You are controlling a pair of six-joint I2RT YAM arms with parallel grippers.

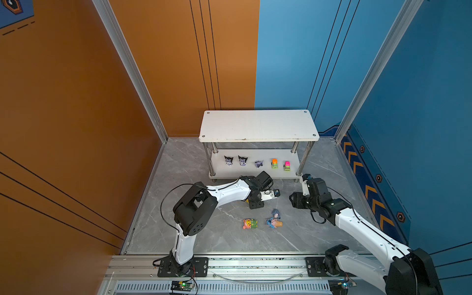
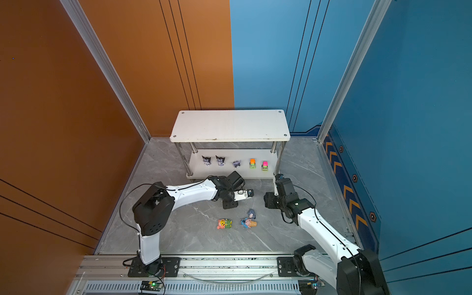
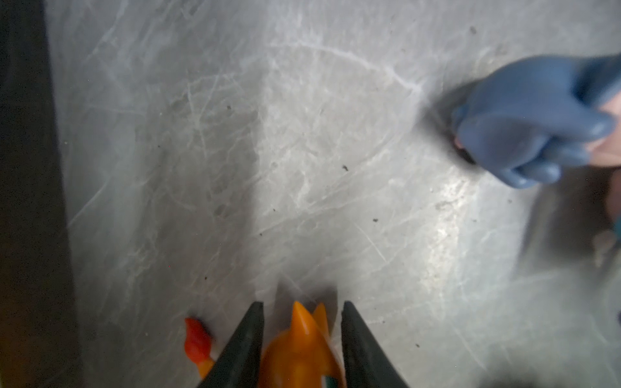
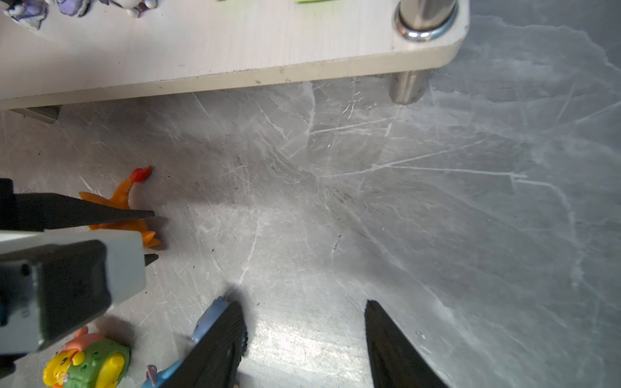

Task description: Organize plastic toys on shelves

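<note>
My left gripper is part open, its fingers on either side of an orange toy (image 3: 300,359) with pointed ears and a red-tipped tail; whether the pads touch it cannot be told. In the right wrist view the orange toy (image 4: 119,200) lies on the floor before the shelf, partly behind the left gripper's fingers. My right gripper stands open above the floor, nothing between its fingers. Three more toys lie nearer the front: a yellow-and-green one (image 1: 250,223) and two partly blue ones (image 1: 274,221). On the lower shelf (image 1: 233,173) stand several toys.
Overhead, the white upper shelf (image 1: 260,125) is empty. Dark-and-white figures (image 1: 243,160) occupy the lower shelf's left and middle; an orange-and-green car (image 1: 274,163) and a pink-and-green car (image 1: 286,165) stand on its right. Metal posts (image 1: 304,157) bound the corners. Right-hand floor is clear.
</note>
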